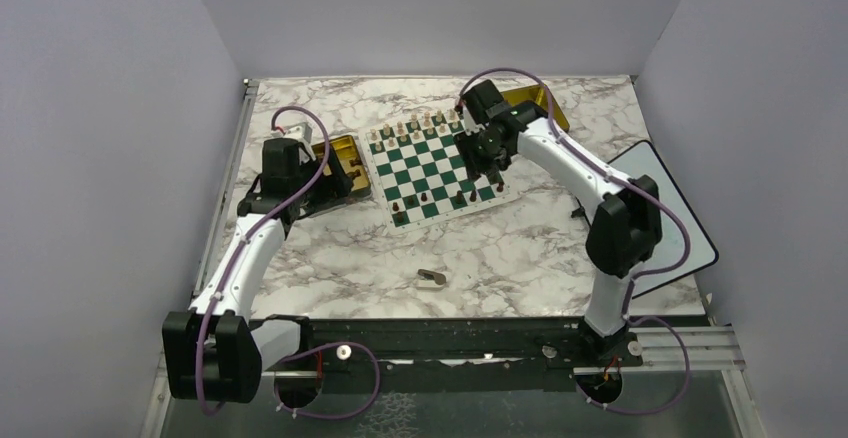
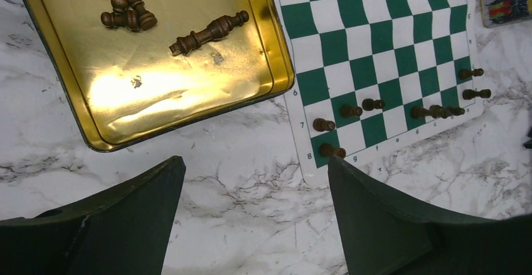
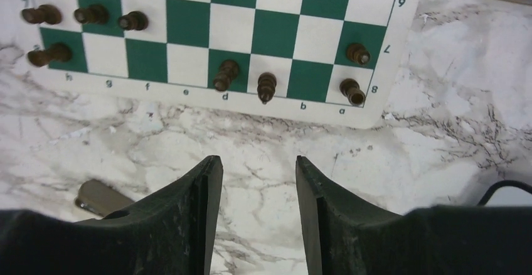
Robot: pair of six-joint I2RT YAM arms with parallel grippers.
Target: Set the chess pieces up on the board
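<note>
The green-and-white board [image 1: 428, 163] bears pale pieces [image 1: 400, 128] along its far side. On its near side, dark pieces stand at the left corner [image 3: 50, 55], on the d and c squares of the edge row, and at the a corner [image 3: 352, 91]. My right gripper is part open above the near edge, nothing between its fingers. The left tray [image 2: 188, 121] holds several dark pieces lying down, among them a long one [image 2: 210, 33]. Over that tray's near side, my left gripper is part open and empty.
A gold tray [image 1: 553, 108] at the back right is partly hidden by my right arm. A whiteboard [image 1: 680, 218] lies on the right. Near the table's front lies a small grey-brown object [image 1: 431, 278]; bare marble surrounds it.
</note>
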